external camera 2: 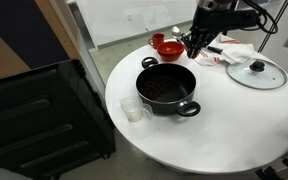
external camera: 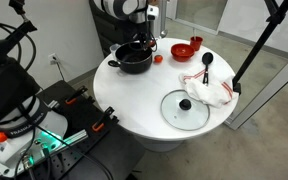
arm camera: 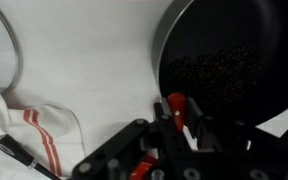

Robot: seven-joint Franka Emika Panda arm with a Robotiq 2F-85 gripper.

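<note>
My gripper is shut on a small red object (arm camera: 177, 103), whose full shape is hidden by the fingers. It hangs by the rim of a black pot (arm camera: 167, 50) with dark granules in its bottom. In the second exterior view the gripper (external camera 2: 190, 52) is above the table beyond the pot (external camera 2: 169, 85), clear of the tabletop. Another small red item (external camera: 158, 59) rests on the table to the right of the pot (external camera: 134, 62) in the first exterior view.
A glass lid (external camera: 186, 112) lies at the front right, near a red-striped white towel (external camera: 210, 88) with a black ladle (external camera: 207, 62). Red bowls (external camera: 182, 52) stand at the back. A clear cup (external camera 2: 133, 108) is beside the pot. The table's front middle is bare.
</note>
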